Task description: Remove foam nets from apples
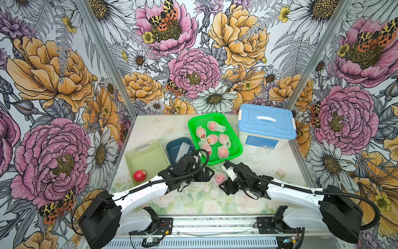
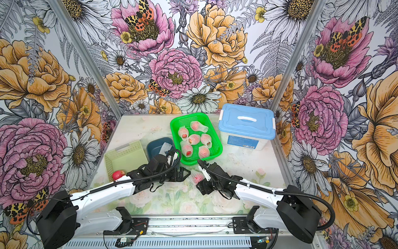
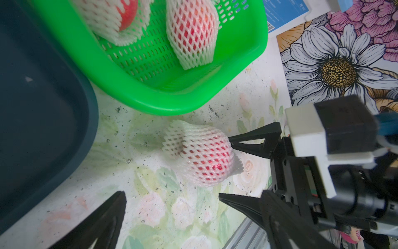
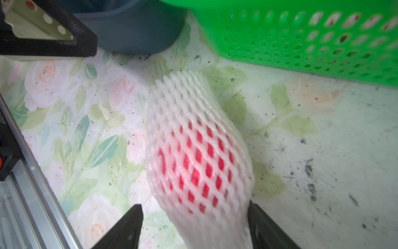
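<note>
A netted apple lies on the mat in front of the green basket; it fills the middle of the right wrist view. My right gripper is open over it, in the right wrist view with one finger either side. My left gripper stands open just left of that apple, nothing held. Several netted apples sit in the green basket. A bare red apple rests in the pale green tray. An empty foam net lies in the dark blue bin.
A lidded box stands at the back right. The right part of the mat is mostly clear. Both arms crowd the front middle, close to each other. A metal rail runs along the front edge.
</note>
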